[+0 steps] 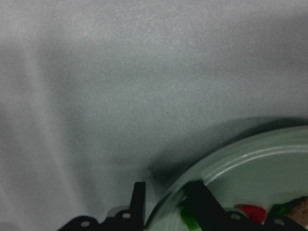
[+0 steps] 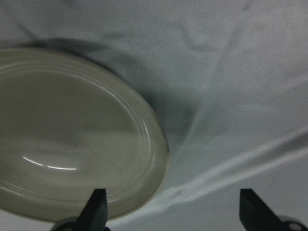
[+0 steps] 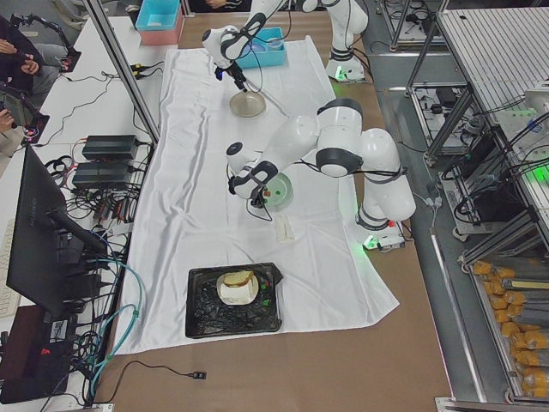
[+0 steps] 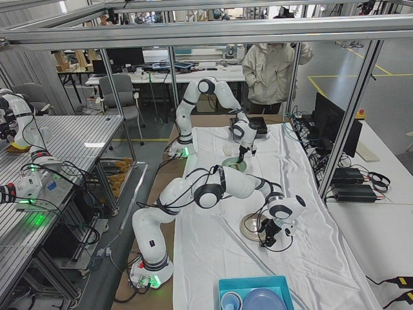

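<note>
A green plate (image 1: 255,168) with red, green and brown food pieces lies under my left gripper. Its fingers straddle the rim, partly apart; whether they grip it is unclear. My right gripper is open at a beige plate (image 2: 62,125), which looks empty, with one finger over or near its rim. In the camera left view, a black tray (image 3: 197,300) at the near end holds a light item (image 3: 236,294) with a bread slice (image 3: 238,279) on top.
A blue bin (image 4: 229,284) with a cup and blue plates stands at the end beyond the beige plate. A pale flat item (image 3: 284,227) lies beside the green plate. Much of the white cloth is clear. A monitor and cables line one side.
</note>
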